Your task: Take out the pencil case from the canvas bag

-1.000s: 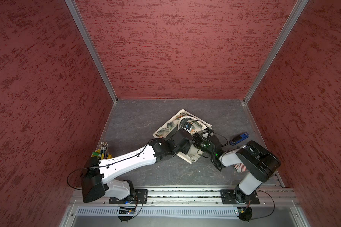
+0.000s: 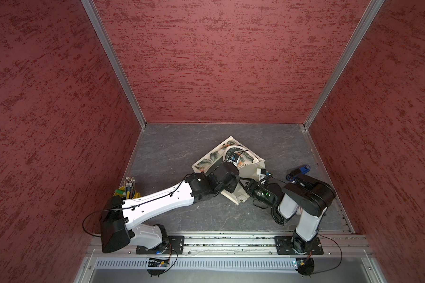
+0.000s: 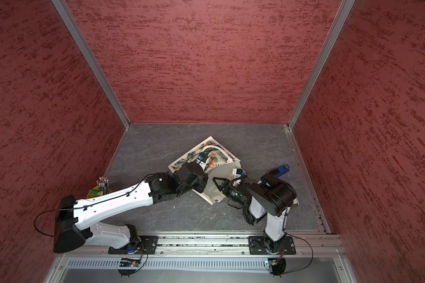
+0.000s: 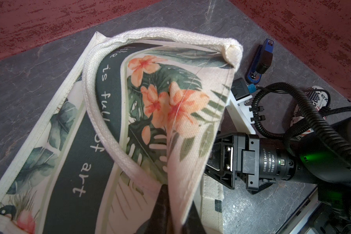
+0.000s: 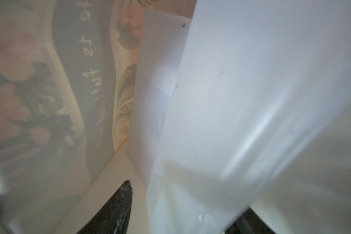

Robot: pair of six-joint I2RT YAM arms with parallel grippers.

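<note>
The floral canvas bag point(image 2: 212, 155) point(image 4: 81, 156) lies mid-floor, its opening lifted. My left gripper is shut on the bag's upper fabric, beside the white handle. My right gripper reaches inside the bag, fingers apart around a translucent whitish item point(image 5: 230, 97), blurred and close to the camera; whether it is gripped I cannot tell. A second pale flat piece point(image 5: 156, 85) stands behind it. I cannot tell which, if either, is the pencil case.
A blue stapler point(image 4: 259, 62) lies right of the bag, near the right arm. A yellow holder with pens point(image 3: 99, 191) stands at the left edge. The back of the floor is clear.
The right arm's elbow has swung inward and its gripper shifted slightly down and right, still near the bag's opening. The left arm is nearly unchanged.
</note>
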